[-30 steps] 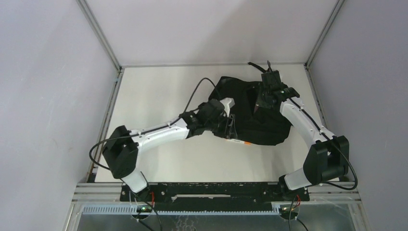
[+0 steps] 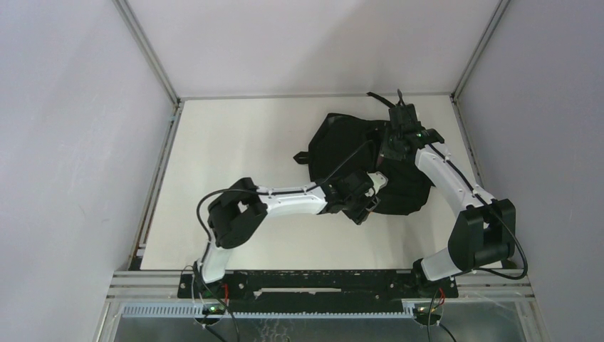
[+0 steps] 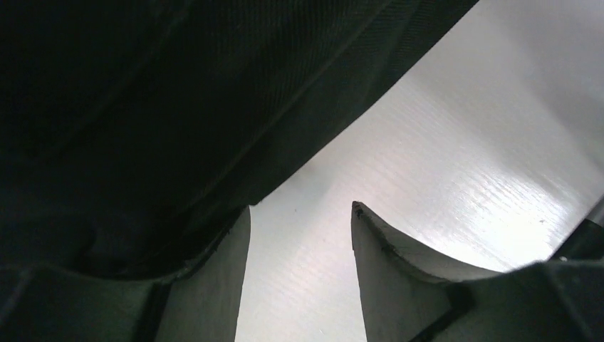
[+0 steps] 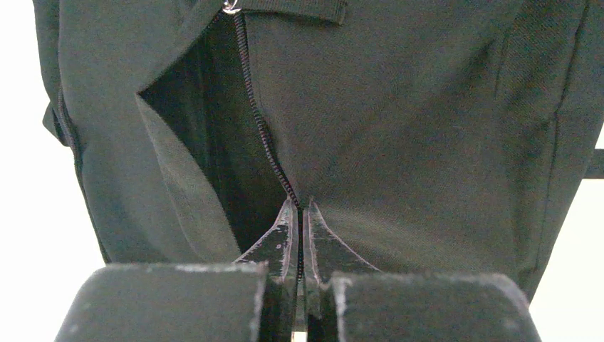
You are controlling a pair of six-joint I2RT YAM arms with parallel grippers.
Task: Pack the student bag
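Note:
The black bag [image 2: 340, 146] lies on the right half of the table, its mouth partly open. In the right wrist view the zip edge [image 4: 263, 128] of that mouth runs in between the tips of my right gripper, which is shut on it. Beside the bag's front edge, my left gripper [image 2: 368, 215] points down and stands open. Only bare table shows between its fingers in the left wrist view, where the bag [image 3: 214, 92] fills the upper left. The white and orange pen-like item is mostly or wholly hidden by the left gripper.
The white table [image 2: 228, 149] is clear to the left and in front of the bag. A strap [image 2: 381, 99] reaches toward the back wall, and a loop [image 2: 301, 157] sticks out on the left. Both arms reach close together over the bag.
My left arm has moved right along the bag's front edge, covering the white and orange item that showed there before. My right arm and the bag look almost unchanged.

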